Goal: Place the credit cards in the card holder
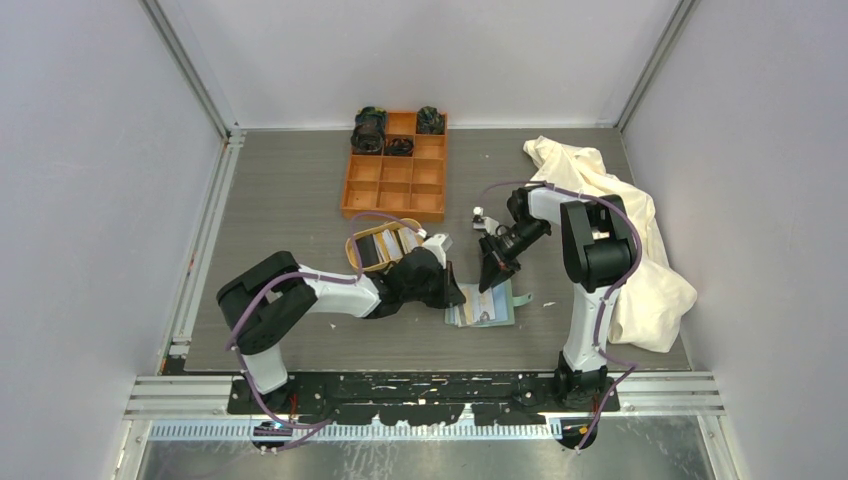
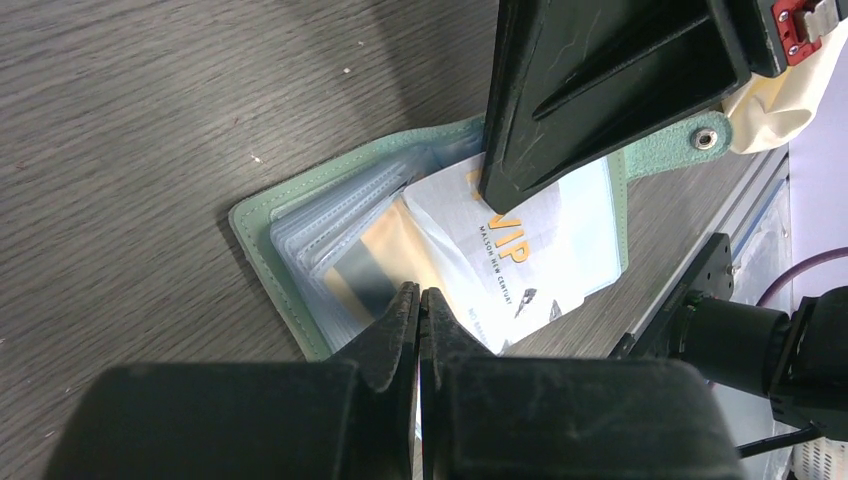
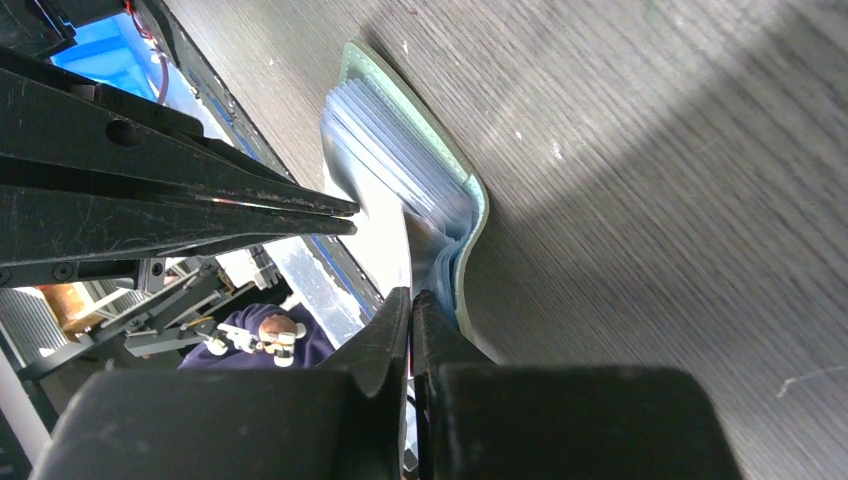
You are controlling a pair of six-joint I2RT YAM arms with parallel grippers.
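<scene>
The green card holder [image 2: 290,303] lies open on the table, its clear sleeves [image 2: 330,215] fanned up along one side. A white card marked VIP [image 2: 500,250] lies on the sleeves, a beige and dark card [image 2: 380,260] beside it; whether the VIP card is fully inside a sleeve I cannot tell. My left gripper is shut with nothing visible between its fingers, its tips just over the cards. Opposite it, my right gripper is shut on the edge of the white VIP card; the pinch itself is largely hidden by its fingers.
Behind the left arm, a yellow-rimmed basket [image 1: 351,254] contains several cards. An orange compartment tray [image 1: 396,188] stands farther back, with dark items in it. Cream cloth [image 1: 640,260] covers the right side of the table. The front left table is bare.
</scene>
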